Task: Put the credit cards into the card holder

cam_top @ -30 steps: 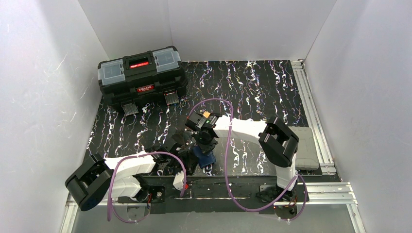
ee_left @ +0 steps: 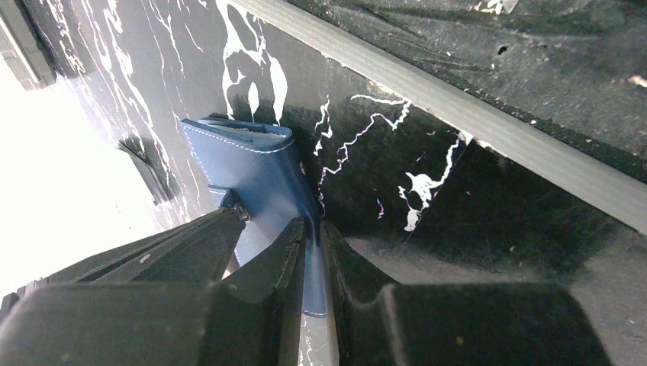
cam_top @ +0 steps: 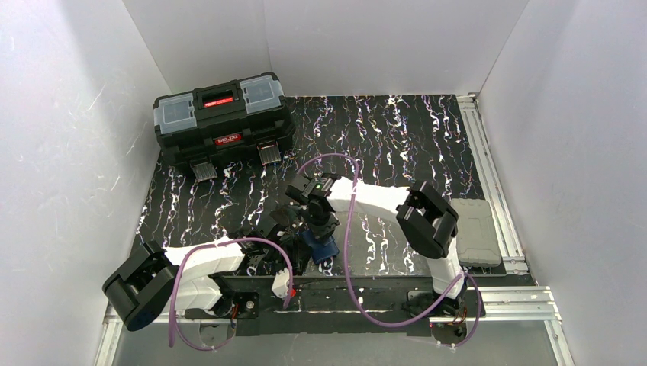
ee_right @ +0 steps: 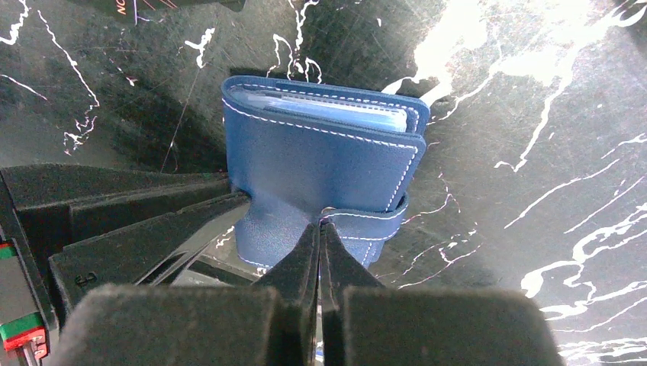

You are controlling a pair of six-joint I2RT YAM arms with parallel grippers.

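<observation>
The card holder (ee_right: 305, 164) is dark blue with white stitching and lies on the table. Pale, clear sleeves (ee_right: 336, 110) show in its open top edge; I cannot make out individual cards. Its strap (ee_right: 365, 223) wraps over the front from the right edge. My left gripper is shut on the holder's folded side, pinching it. Over the strap's end, my right gripper is shut, its tips touching or just above the strap; nothing shows between them. In the top view both grippers partly cover the holder (cam_top: 326, 250).
A black toolbox (cam_top: 223, 122) stands at the back left. At the right edge lies a grey flat box (cam_top: 476, 232). The table's front edge strip (ee_left: 488, 137) runs close to the holder. The back right of the table is clear.
My right arm has shifted slightly to the left, its gripper staying over the holder. An orange patch beside the right wrist no longer shows. The left arm and holder look unmoved.
</observation>
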